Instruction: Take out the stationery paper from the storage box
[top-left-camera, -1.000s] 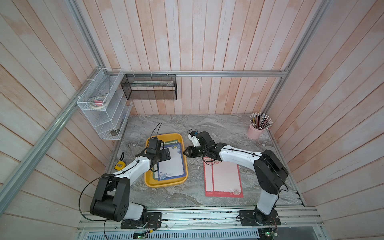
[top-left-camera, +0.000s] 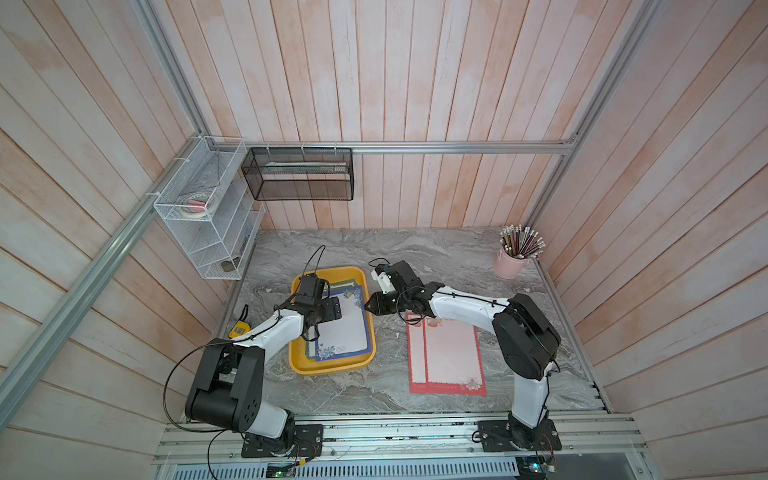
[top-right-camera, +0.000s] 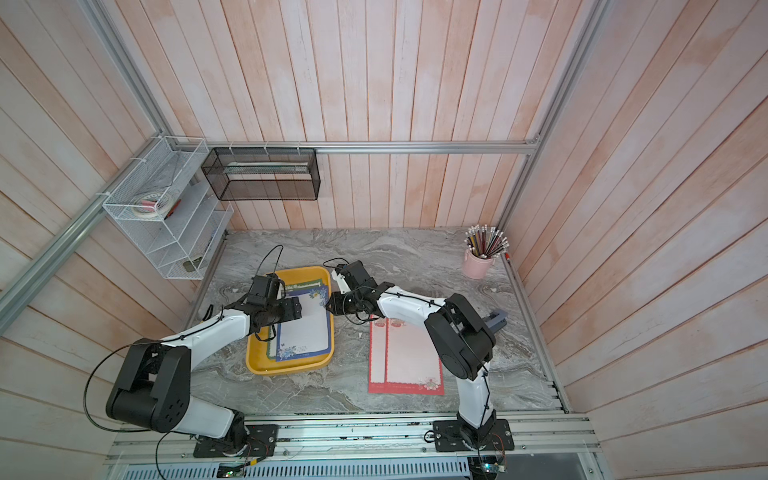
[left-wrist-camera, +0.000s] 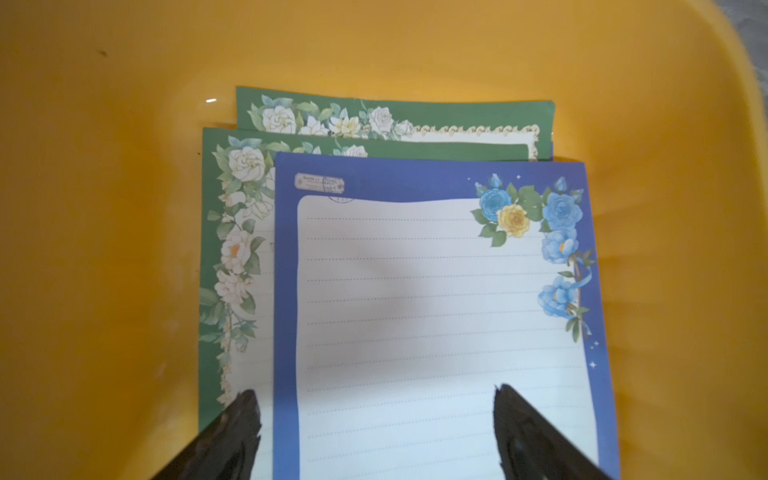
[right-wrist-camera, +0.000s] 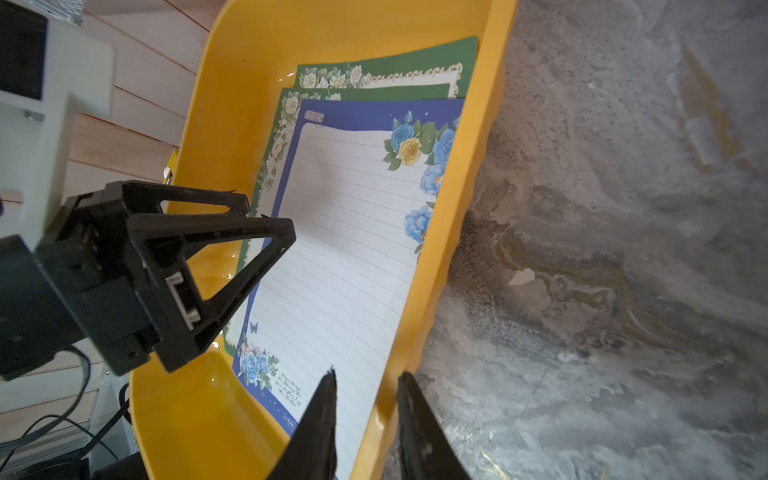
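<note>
In the yellow storage box lies a blue-bordered stationery sheet with blue and yellow flowers. Beneath it, green-bordered sheets stick out at the left and top. My left gripper is over the blue sheet, its fingers wide apart and nothing between them. At the box's right wall, my right gripper stands open with a narrower gap. The box rim shows between its fingers; whether they touch it, I cannot tell.
Red-bordered sheets lie on the table right of the box, below the right arm. A pink cup of pencils stands at the back right. White wire shelves and a black wire basket hang behind. Bare table lies behind the right arm.
The right arm has drawn left, its elbow shifting most and its gripper moving slightly toward the box. The left arm's elbow has shifted a little to the right. The sheets look unmoved.
</note>
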